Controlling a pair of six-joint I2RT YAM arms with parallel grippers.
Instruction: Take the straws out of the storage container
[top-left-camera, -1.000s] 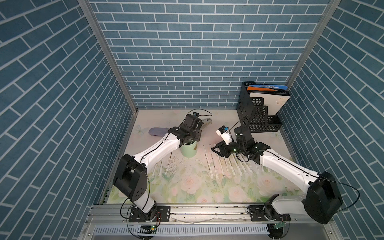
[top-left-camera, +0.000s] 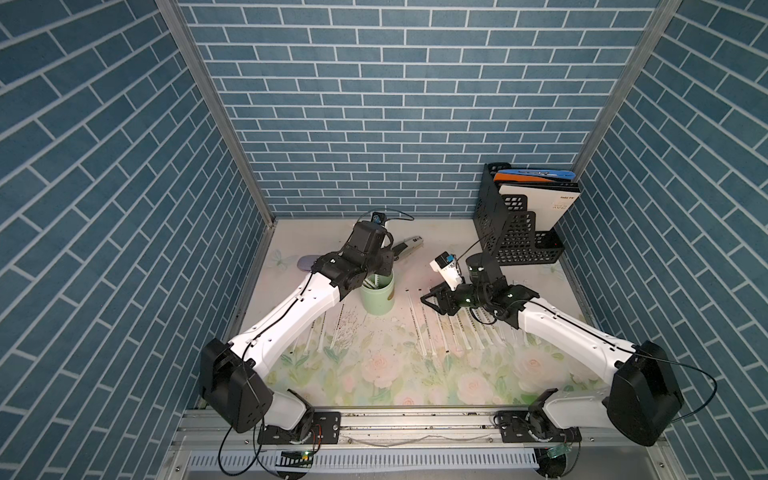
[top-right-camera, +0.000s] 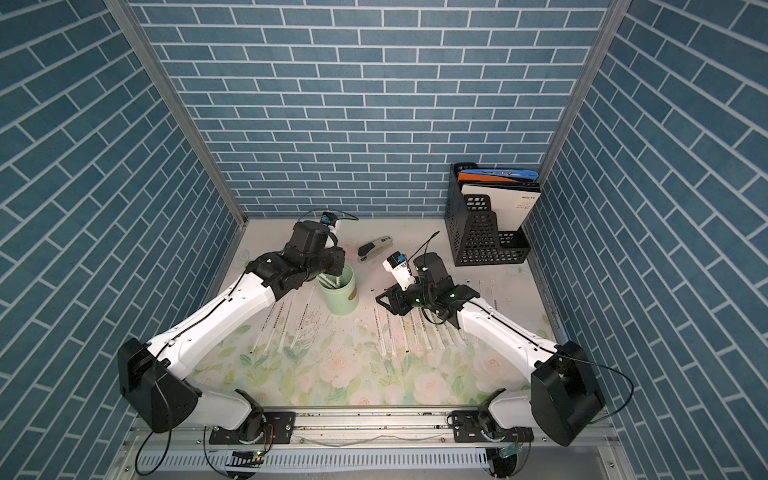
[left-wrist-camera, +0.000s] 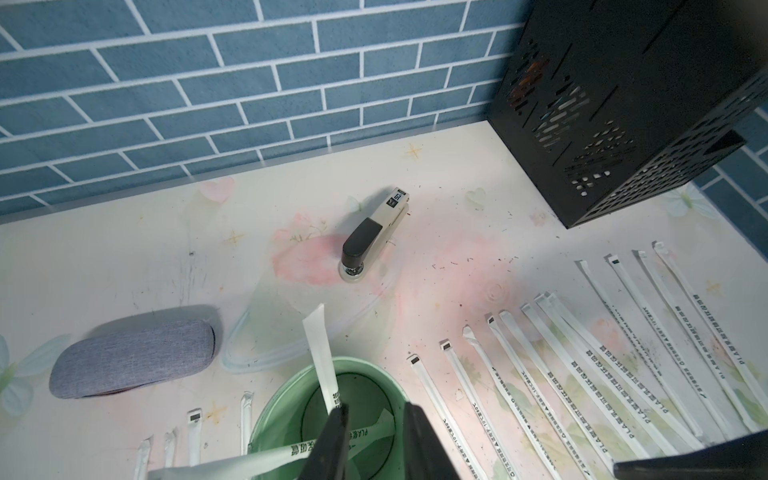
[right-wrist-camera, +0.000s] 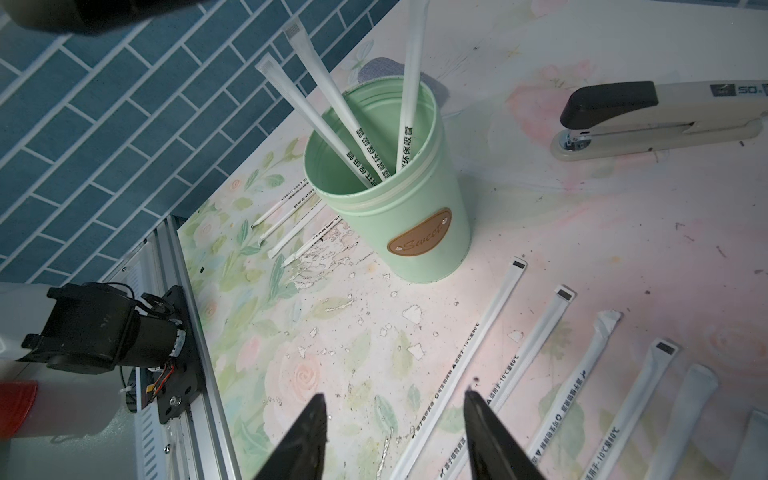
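Observation:
The green storage container (right-wrist-camera: 420, 216) holds a few paper-wrapped straws (right-wrist-camera: 344, 120). My left gripper is above the container, its two fingertips apart at the bottom of the left wrist view; whether a straw is between them is unclear. My right gripper is to the right of the container, open with nothing between its fingers, over loose straws. Rows of wrapped straws (left-wrist-camera: 592, 368) lie on the table right of the container, with several more to its left.
A stapler (left-wrist-camera: 372, 236) and a grey-blue pouch (left-wrist-camera: 132, 360) lie behind the container. A black file holder (top-right-camera: 488, 240) with folders stands at the back right. Blue tiled walls surround three sides.
My left arm has risen and drawn slightly left and toward the front from lower at the container. My right gripper has shifted very slightly toward the left.

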